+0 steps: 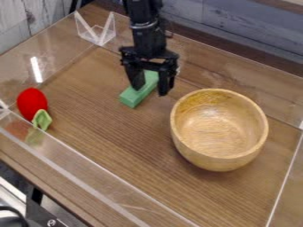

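Note:
A dark robot arm with its gripper (pixel 147 67) comes down from the top centre over the table, its fingers open just above a green block (pixel 136 91) lying diagonally. A large yellow-tan bowl (pixel 219 129) stands to the right of the block.
A red object with a green part (pixel 32 103) lies at the left near the table's edge. The wooden table (pixel 142 168) is clear in the lower middle. A small clear plastic holder stands at the top left, and a dark ledge runs along the back.

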